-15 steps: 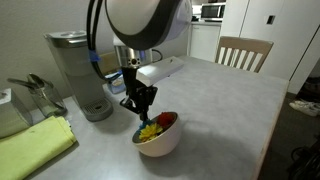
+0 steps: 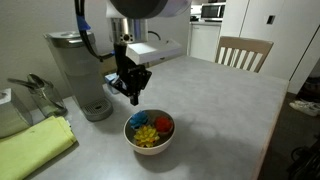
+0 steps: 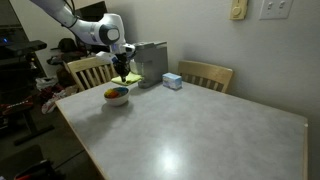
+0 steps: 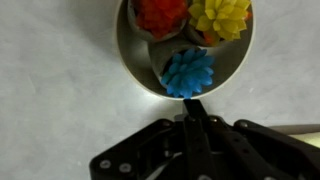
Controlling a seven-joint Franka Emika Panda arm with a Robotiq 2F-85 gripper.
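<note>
A white bowl (image 2: 153, 149) stands level on the table, holding a blue flower-shaped piece (image 4: 187, 73), a yellow one (image 4: 221, 17) and a red one (image 4: 160, 15). My gripper (image 2: 134, 101) points down just above the bowl's rim on the blue piece's side. In the wrist view its fingertips lie close together at the rim, beside the blue piece, and nothing shows between them. From the far exterior view, the gripper (image 3: 123, 78) is over the back of the bowl (image 3: 117, 101).
Left of the bowl lies a yellow-green towel (image 2: 36, 145). A silver appliance (image 2: 82, 75) stands behind it, and a small blue-and-white box (image 3: 172, 81) is farther along. Much of the table (image 3: 210, 125) is bare.
One second ago the bowl was tilted with my fingers down at its contents; it has since settled level. My gripper has risen and moved slightly left, clear of the blue piece.
</note>
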